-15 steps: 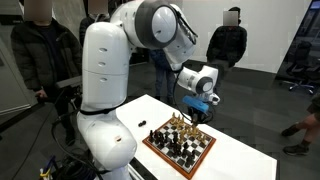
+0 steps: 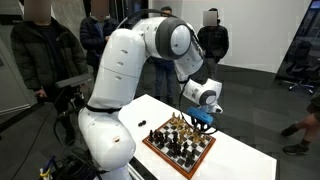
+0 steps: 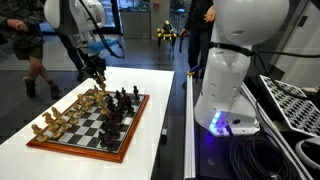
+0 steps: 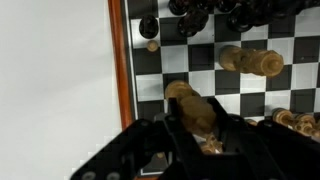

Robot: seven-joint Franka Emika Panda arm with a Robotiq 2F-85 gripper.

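In the wrist view my gripper is shut on a tan chess piece [image 4: 198,112], seen from above. The piece overlaps the board's squares in this view, so its height above them is hard to judge. A brown-rimmed chessboard [image 2: 200,157] lies on the white table, with tan pieces [image 3: 66,121] along one side and black pieces [image 3: 113,128] along the other. In the second exterior view my gripper [image 3: 99,78] is by the far edge of the board, and the held piece cannot be made out there.
Another tan piece [image 4: 176,90] stands close to the held one, and a taller tan piece [image 4: 262,62] is to its right. Black pieces [image 4: 192,20] crowd the top of the wrist view. Bare white table [image 2: 245,160] lies beside the board. People stand behind.
The arm has shifted a little. In the first exterior view my gripper is now slightly lower and farther right, nearer the board's edge. No other change shows on the board.
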